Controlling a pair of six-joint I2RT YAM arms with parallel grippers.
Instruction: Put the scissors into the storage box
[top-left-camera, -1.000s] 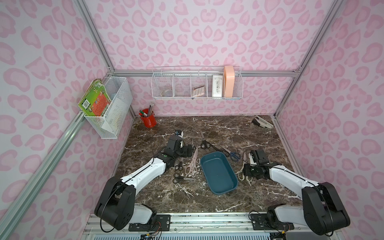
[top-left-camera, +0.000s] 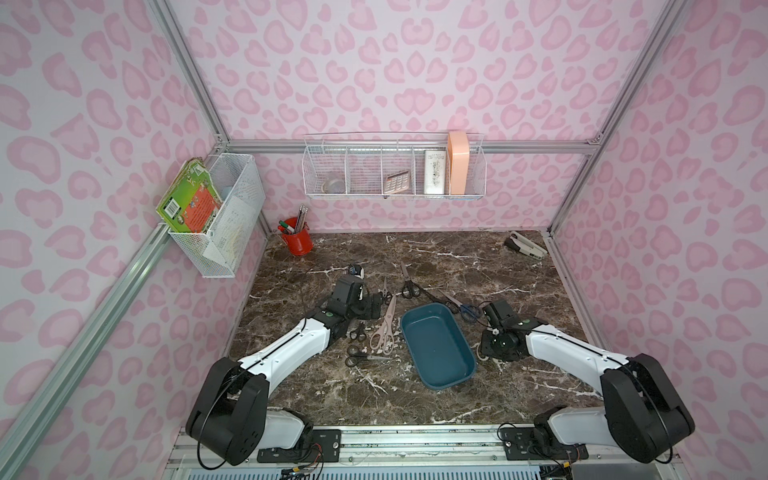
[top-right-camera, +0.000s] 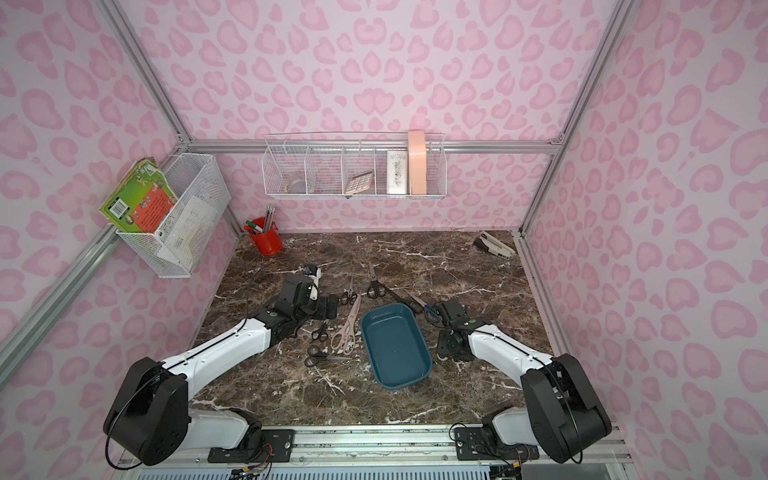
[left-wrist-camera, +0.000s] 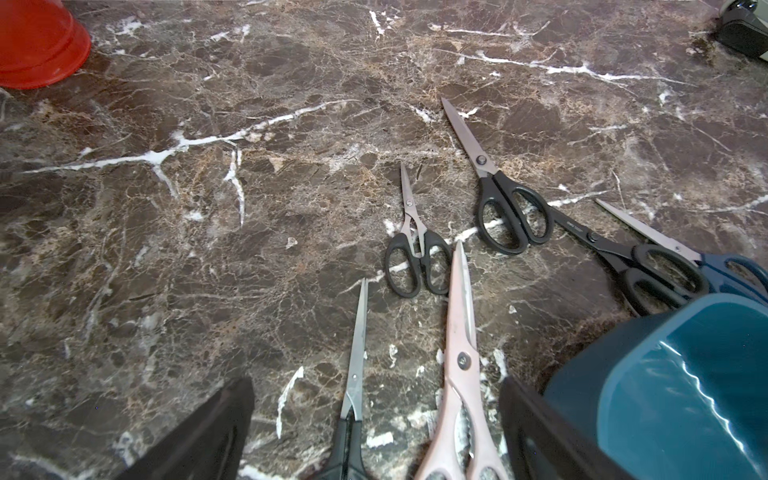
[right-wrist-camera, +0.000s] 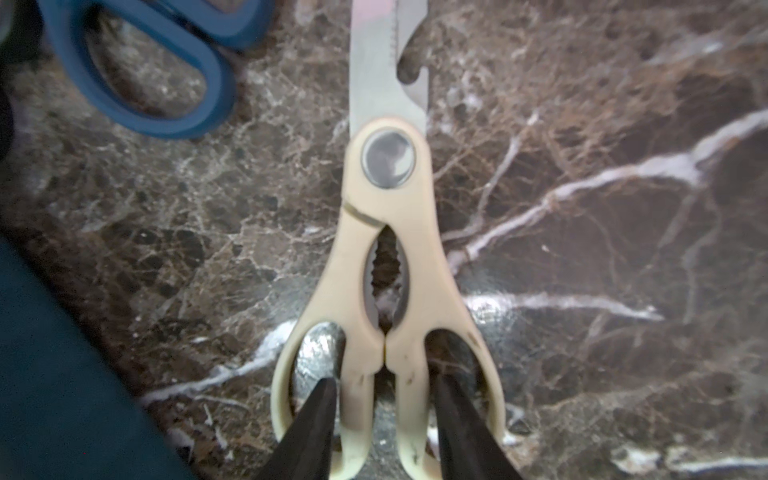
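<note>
Cream kitchen scissors (right-wrist-camera: 388, 184) lie on the marble table under my right gripper, whose two fingers are at the handles, part open; whether they grip is unclear. A blue storage box (top-left-camera: 438, 344) sits at table centre. My left gripper hangs open over pink scissors (left-wrist-camera: 462, 360) and black-handled scissors (left-wrist-camera: 354, 376). Beyond lie small black scissors (left-wrist-camera: 408, 208), larger black scissors (left-wrist-camera: 500, 192) and blue-handled scissors (left-wrist-camera: 720, 272).
A red pen holder (top-left-camera: 297, 244) stands at the back left, a stapler (top-left-camera: 528, 244) at the back right. Wire baskets (top-left-camera: 364, 172) hang on the walls. The back of the table is mostly clear.
My right gripper has shifted slightly left over the cream scissors, and the forearm has moved a little. The left arm is almost still.
</note>
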